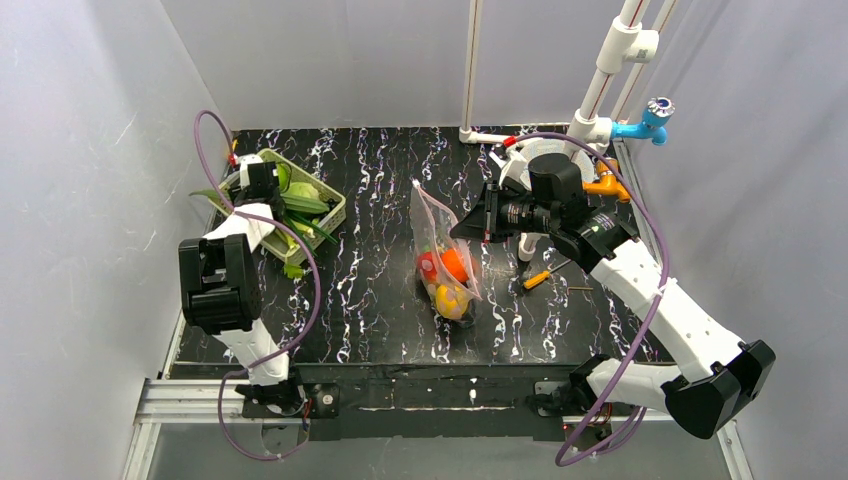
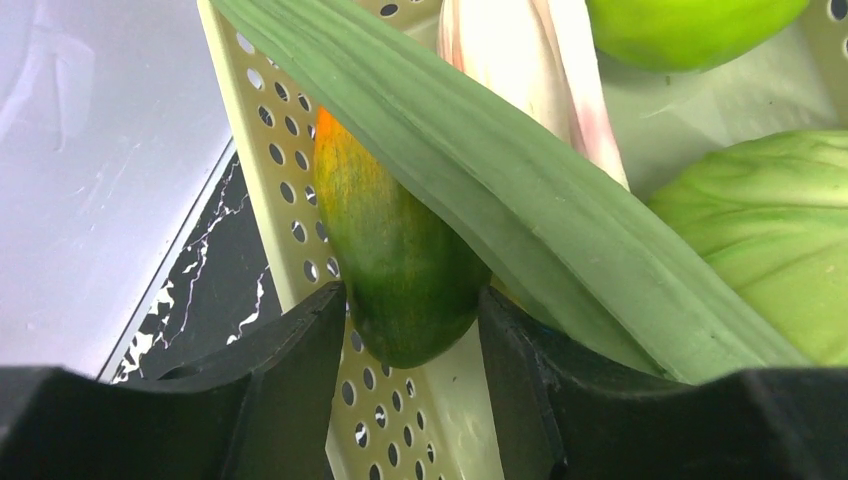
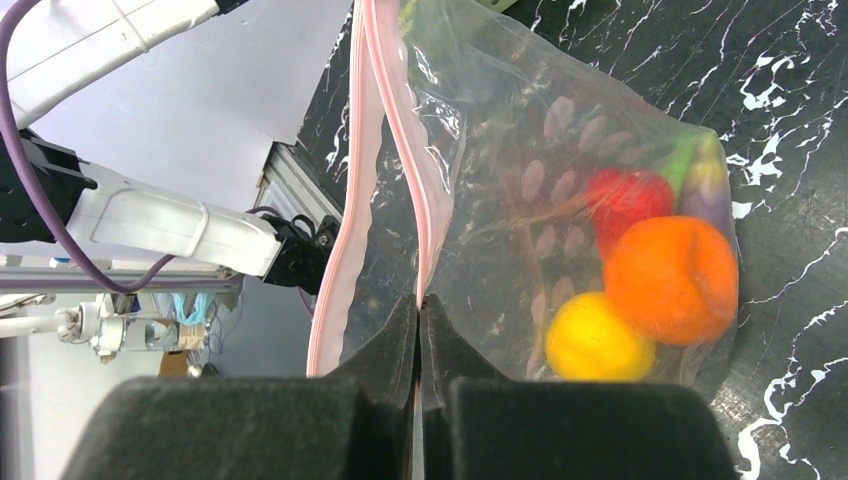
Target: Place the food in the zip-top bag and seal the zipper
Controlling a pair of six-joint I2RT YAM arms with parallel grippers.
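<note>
In a pale green basket [image 1: 332, 220] at the left, my left gripper has its fingers either side of a green-orange papaya-like fruit [image 2: 395, 255], partly under a long leaf [image 2: 560, 220]; whether it grips is unclear. A cabbage [image 2: 760, 250] lies alongside. The zip top bag [image 1: 425, 215] stands mid-counter holding a red item [image 3: 630, 200], an orange one [image 3: 670, 275] and a yellow one [image 3: 600, 338]. My right gripper is shut on the bag's pink zipper edge.
At the back right are white pipes with blue [image 1: 650, 125] and orange [image 1: 610, 184] taps. A screwdriver [image 1: 536, 280] lies right of the bag. The counter between basket and bag is clear.
</note>
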